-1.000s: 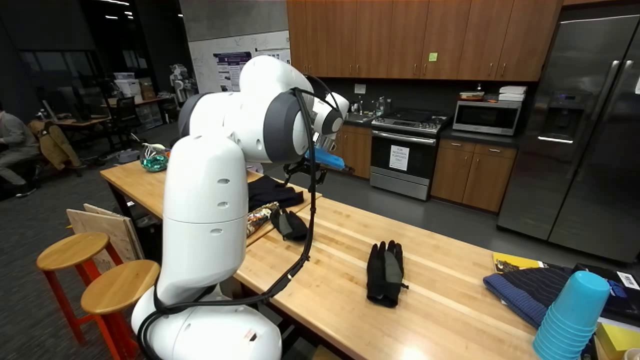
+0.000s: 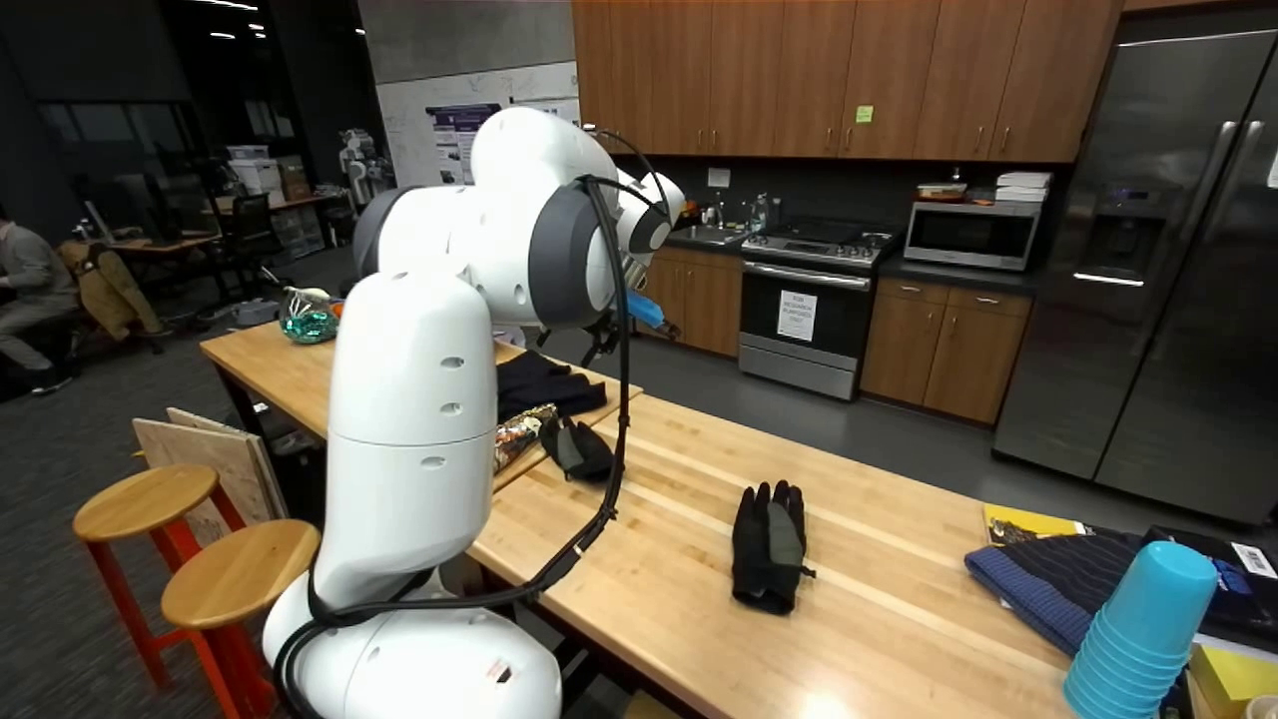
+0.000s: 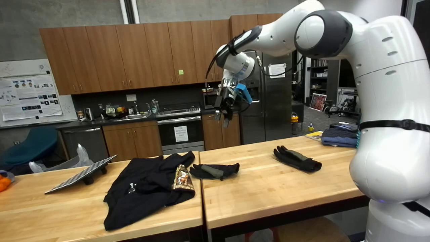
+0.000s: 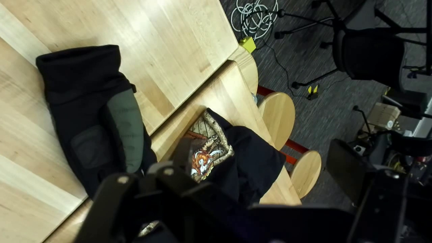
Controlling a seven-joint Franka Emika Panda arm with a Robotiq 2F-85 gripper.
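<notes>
My gripper (image 3: 222,118) hangs open above the tables, its two fingertips apart with nothing between them. Beneath it, near the seam, lies a black glove with a grey-green patch (image 3: 212,171); this glove (image 4: 91,113) fills the left of the wrist view, its fingers partly hidden by the dark gripper. A second black glove (image 3: 297,158) rests flat on the right-hand table, also seen as the glove (image 2: 769,545) in exterior view 1. Across the seam is a crumpled black garment (image 3: 149,189) with a patterned, coloured piece (image 3: 182,177) on it.
A tilted grid-patterned panel (image 3: 82,174) stands on the left table. Blue stacked cups (image 2: 1141,629) and a folded dark blue cloth (image 2: 1060,581) occupy the right table's far end. Stools (image 2: 240,571) stand beside the tables. Bare wood surrounds the second glove.
The arm's far end and gripper have shifted slightly left in exterior view 1, and the blue part on the wrist has turned. Gloves and garment lie where they were.
</notes>
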